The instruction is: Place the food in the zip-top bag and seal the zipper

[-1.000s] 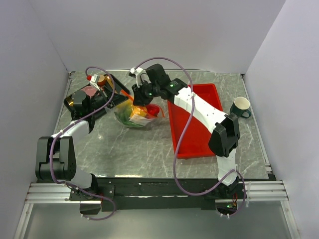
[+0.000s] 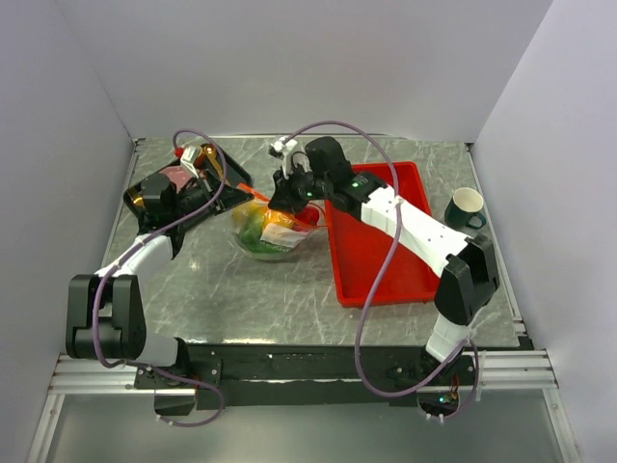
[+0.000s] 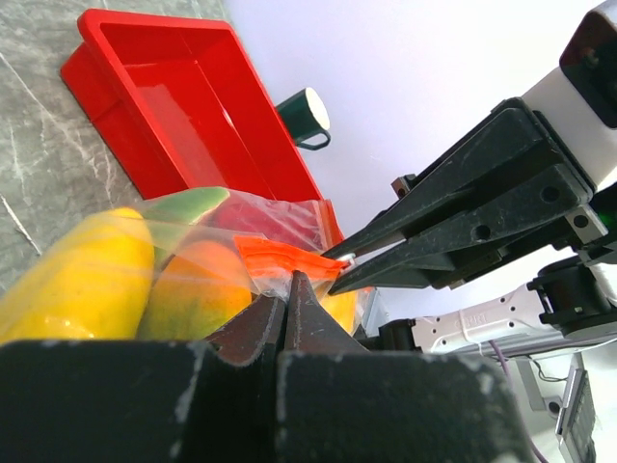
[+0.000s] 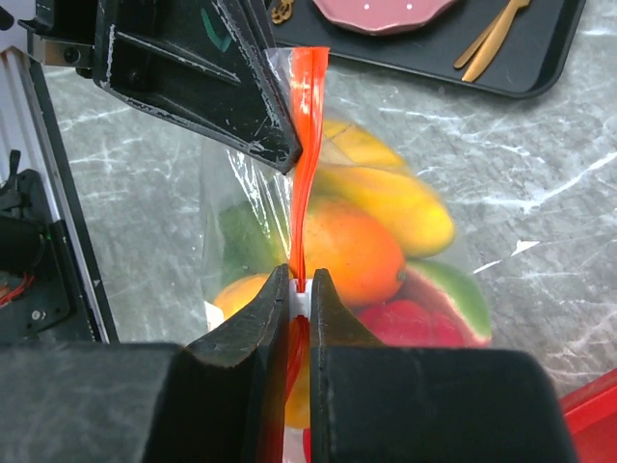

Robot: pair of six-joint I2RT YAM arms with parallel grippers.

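The clear zip bag (image 2: 260, 236) holds plastic food, including a mango (image 4: 357, 251), a yellow fruit (image 3: 96, 280) and a green-red piece (image 4: 448, 299). Its orange zipper strip (image 3: 280, 256) runs between the grippers. My left gripper (image 2: 241, 196) is shut on one end of the strip, seen at the top of the right wrist view. My right gripper is at the zipper, its fingers close round the white slider (image 4: 300, 301) on the orange strip.
A red bin (image 2: 381, 275) lies to the right of the bag, with a mug (image 2: 466, 207) beyond it. A dark tray with a pink plate stands at the back left. The front of the counter is clear.
My right gripper has moved to the right along the zipper, away from the left gripper. The bag has shifted slightly with it.
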